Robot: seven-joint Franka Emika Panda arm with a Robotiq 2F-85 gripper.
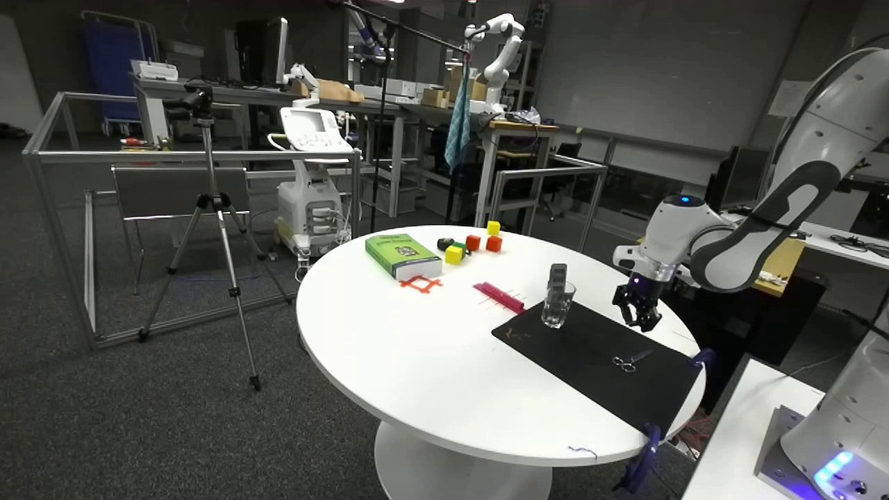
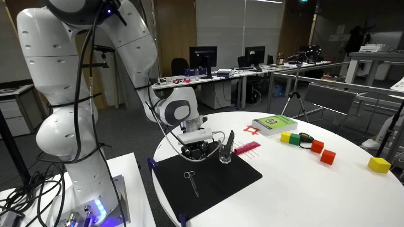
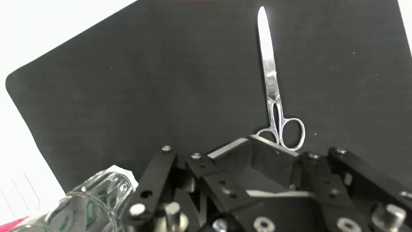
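Note:
Silver scissors (image 3: 271, 77) lie flat on the black mat (image 3: 173, 77), blades closed, pointing away from me in the wrist view. My gripper is shut, its fingertips meeting with nothing between them. It hangs above the mat, and its fingertips cover part of the left handle ring in the wrist view. From exterior view 1, the gripper (image 1: 640, 323) is clearly raised over the table, with the scissors (image 1: 630, 362) below it on the mat. A clear glass (image 1: 556, 307) with a dark object standing in it is on the mat's far corner.
A pink holder (image 1: 500, 297) with thin sticks lies beyond the mat. Farther off are a green book (image 1: 403, 257), an orange-red frame (image 1: 421, 284) and several coloured cubes (image 2: 328, 157). Blue clamps (image 1: 642, 458) grip the table edge. Much of the white tabletop (image 1: 392, 350) is bare.

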